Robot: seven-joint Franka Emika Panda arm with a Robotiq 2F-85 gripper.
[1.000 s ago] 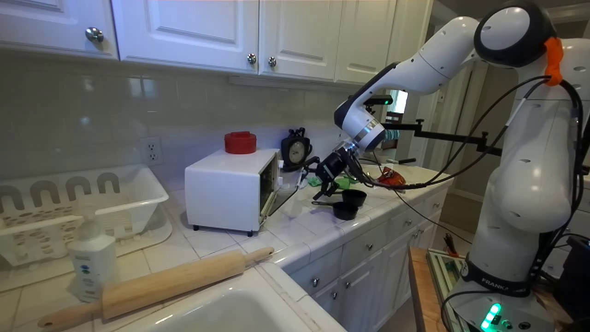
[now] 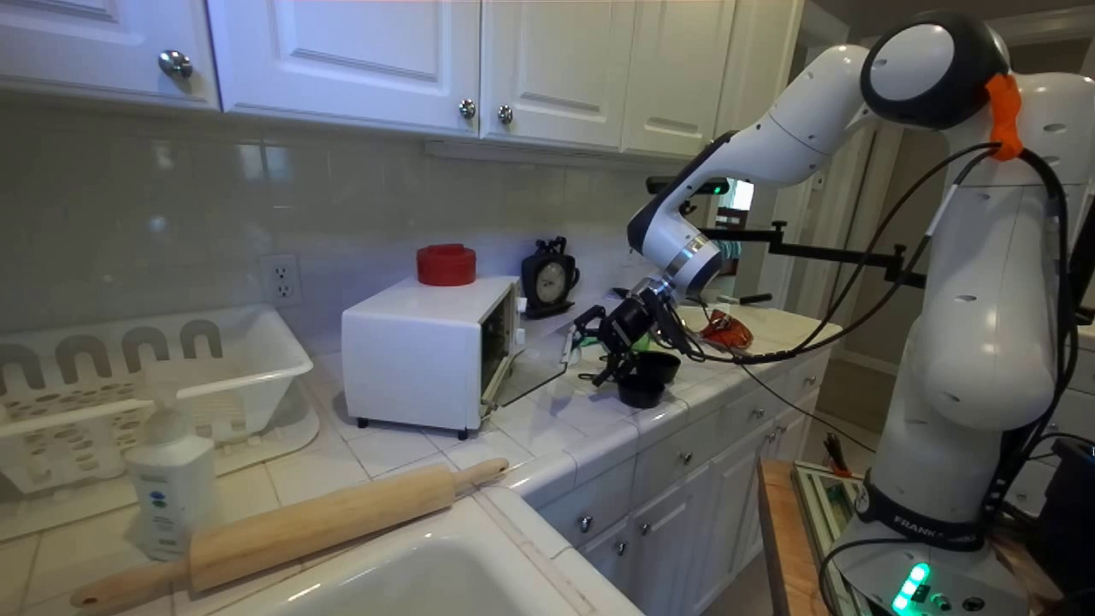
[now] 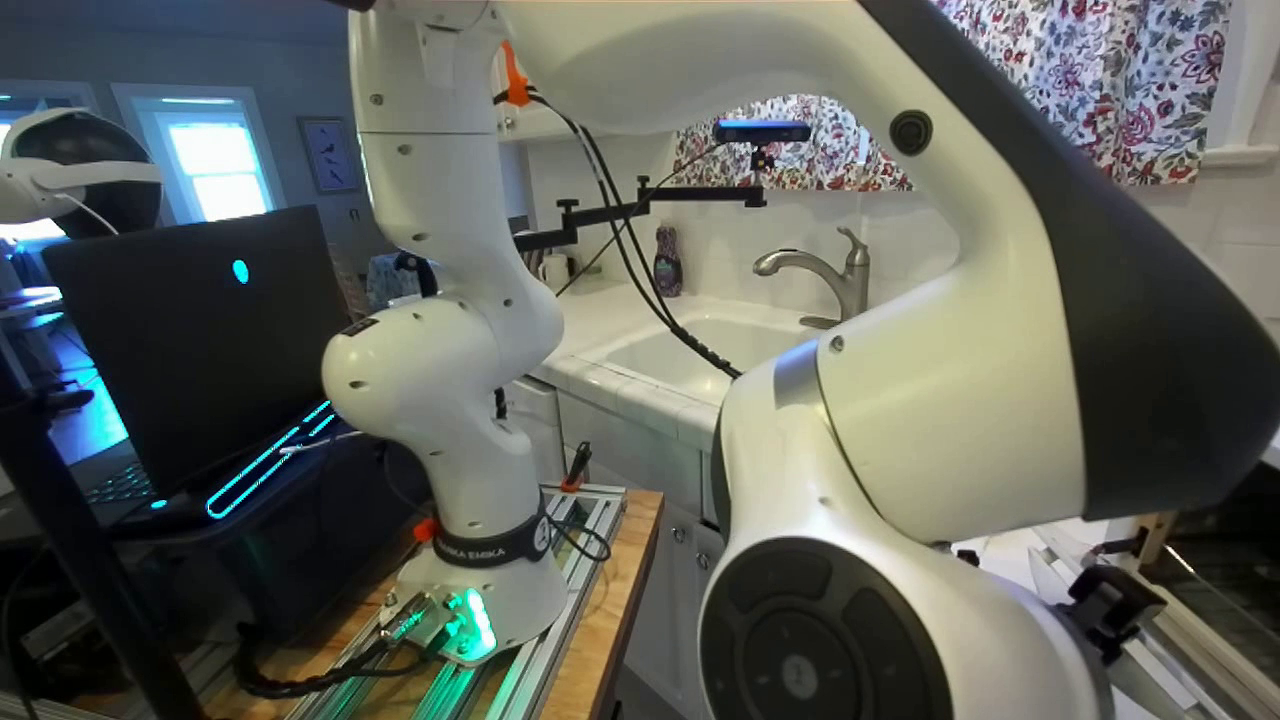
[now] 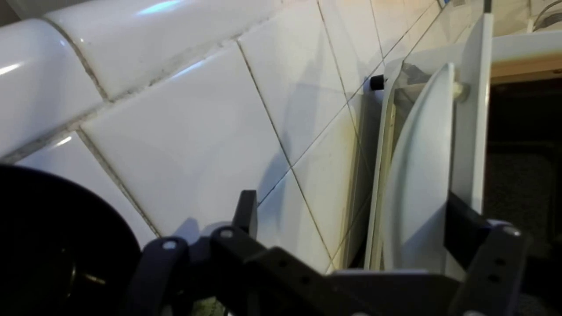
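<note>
A white toaster oven [image 2: 416, 359] stands on the counter with its door [image 2: 536, 376] swung partly down. My gripper [image 2: 588, 354] is beside the door's outer edge, above the counter. In the wrist view, the open gripper has its fingers wide apart. The right finger [image 4: 466, 231] lies alongside the door's curved pale handle [image 4: 419, 179], overlapping the white door frame [image 4: 471, 121]; whether it touches cannot be made out. The left finger [image 4: 246, 213] is over bare tile. The arm hides most of the gripper in exterior view 2, but one finger shows.
Small black pans [image 2: 642, 388] sit below and beside my gripper, near the counter edge; one pan [image 4: 58, 237] looms at the wrist view's left. A red container [image 2: 446, 265] rests on the oven. A rolling pin [image 2: 328, 524], soap bottle [image 2: 173, 488] and dish rack [image 2: 257, 359] occupy the near counter.
The oven door reaches farther outward and lower than before. My gripper has shifted slightly, its fingers now nearer the pans in the exterior view. The pans remain in place.
</note>
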